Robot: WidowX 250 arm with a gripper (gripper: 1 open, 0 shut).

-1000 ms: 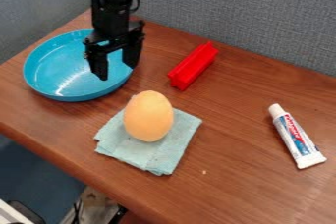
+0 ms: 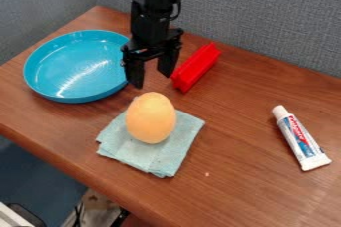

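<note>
My black gripper (image 2: 152,70) hangs open above the table at the right edge of a blue plate (image 2: 74,64), left of a red object (image 2: 196,68). In front of it, an orange egg-shaped object (image 2: 151,116) rests on a folded light blue cloth (image 2: 135,155). A white toothpaste tube (image 2: 300,136) lies on the right side of the table.
The wooden table (image 2: 233,181) has clear space between the cloth and the tube and along the front right. A grey wall stands behind it, and the table's left edge drops to a dark blue floor (image 2: 34,176).
My gripper has moved right, from over the blue plate toward the red object. The objects on the table have not visibly moved.
</note>
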